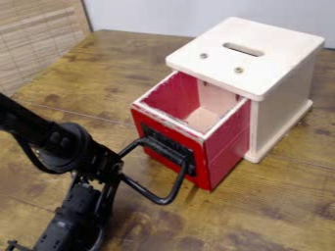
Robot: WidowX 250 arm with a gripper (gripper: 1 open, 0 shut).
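A white wooden box [280,103] with a slot and two knobs on top stands on the table. Its red drawer [222,157] is pulled out toward the front left, open-topped and empty inside as far as visible. The black gripper [170,155] reaches in from the left, its fingers against the dark handle area on the drawer's front. Whether the fingers are closed on the handle is unclear.
The wooden table [262,216] is clear around the box, in front and to the left. A woven mat or panel [33,44] is at the back left, and a pale wall runs behind.
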